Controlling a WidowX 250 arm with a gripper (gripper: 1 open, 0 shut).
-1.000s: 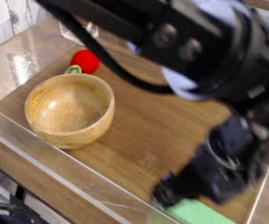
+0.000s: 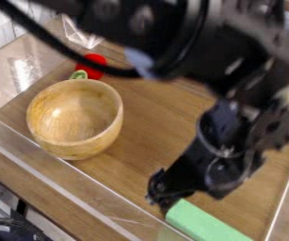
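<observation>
My black gripper [image 2: 169, 196] is low over the right half of the wooden board, its fingertips just above the upper-left end of a mint-green block [image 2: 207, 224] at the bottom right. I see no object held in it; the arm partly hides the fingers. A wooden bowl [image 2: 73, 127] sits at the left, with a red round object [image 2: 92, 64] and a small green piece behind it.
Clear walls [image 2: 72, 184] edge the board at the left and front. Bare board [image 2: 153, 122] lies between the bowl and the gripper. The arm covers the upper right.
About a second ago the gripper was low over the green block; now it is near the block's upper-left end.
</observation>
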